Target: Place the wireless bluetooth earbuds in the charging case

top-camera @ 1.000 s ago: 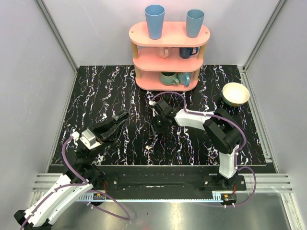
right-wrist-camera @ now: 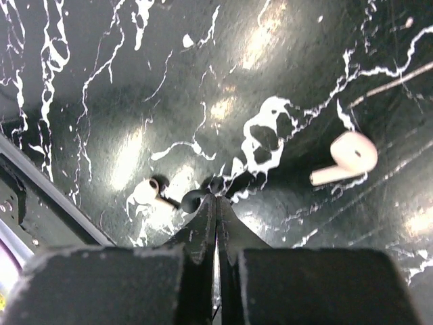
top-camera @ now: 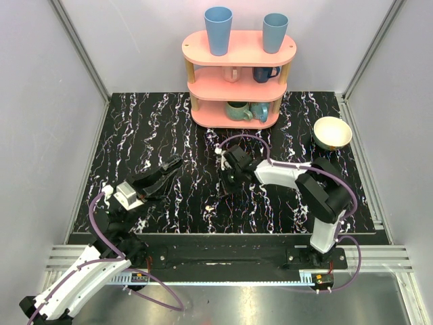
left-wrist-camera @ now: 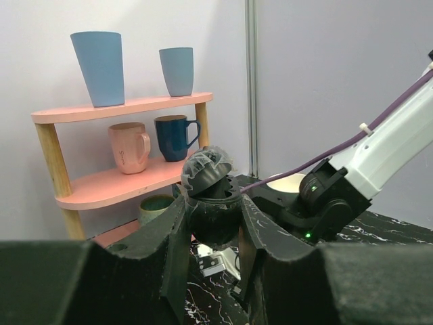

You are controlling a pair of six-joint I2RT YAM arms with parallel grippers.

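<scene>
A small black curled earbud (right-wrist-camera: 196, 198) lies on the marbled table in the right wrist view, just beyond the fingertips of my right gripper. Those fingers are pressed together with nothing between them, and they partly hide the earbud. Two pale earbuds lie nearby: one pale earbud (right-wrist-camera: 147, 193) to the left, the other pale earbud (right-wrist-camera: 353, 154) well to the right. Off the table, my left gripper is shut on the black charging case (left-wrist-camera: 213, 203). In the top view the charging case (top-camera: 171, 164) is held left of the right arm.
At the back stands a pink shelf (top-camera: 237, 87) with cups and mugs. A cream bowl (top-camera: 332, 133) sits at the far right. The right arm reaches over the middle of the black marbled table (top-camera: 149, 115), and the table's left rear is clear.
The right arm shifted slightly rightward in the top view. My right gripper snapped shut without catching the black earbud, which is still lying on the marbled table. My left gripper stayed put.
</scene>
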